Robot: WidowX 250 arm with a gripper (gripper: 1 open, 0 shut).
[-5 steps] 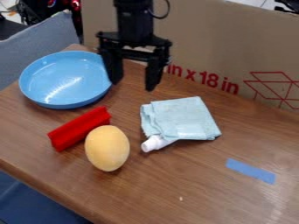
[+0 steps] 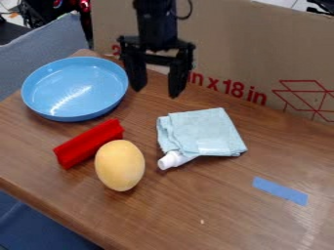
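My black gripper [image 2: 155, 70] hangs open above the back of the table, to the right of a blue plate [image 2: 73, 84], with nothing visible between its fingers. A light blue folded cloth [image 2: 202, 130] lies right of centre, partly over a white tube [image 2: 171, 160]. A red block [image 2: 88, 144] lies in front of the plate, and a yellow egg-shaped object [image 2: 120, 166] sits just to its front right.
A cardboard box [image 2: 261, 59] stands along the back. A strip of blue tape [image 2: 279, 191] is stuck on the right of the wooden table [image 2: 222, 215], whose front and right are mostly clear. The table's edge runs at the lower left.
Over the last second my gripper has shifted slightly to the right. The objects on the table have not moved.
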